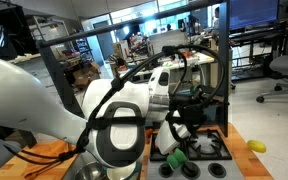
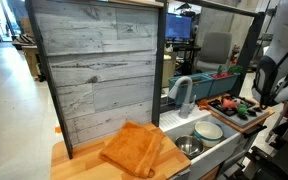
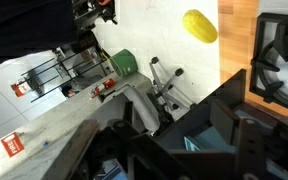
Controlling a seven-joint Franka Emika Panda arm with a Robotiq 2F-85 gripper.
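Observation:
A yellow object [image 3: 199,26] shows in the wrist view, apart from my fingers, against the pale floor just beyond the wooden edge. In exterior view 1 the yellow object [image 1: 256,146] appears at the right edge of the wooden counter; whether it touches anything, I cannot tell. My gripper is open, with no object visible between its fingers. From exterior view 1 the dark gripper is over the back of the stove [image 1: 217,152], partly lost among cables. A green object [image 1: 177,158] lies on the stove.
A metal bowl [image 2: 190,146] and a pale bowl [image 2: 208,131] sit by the faucet [image 2: 182,94]. An orange cloth [image 2: 132,148] lies on the counter. Dark frame posts stand around the workspace. Beyond the right edge is open floor.

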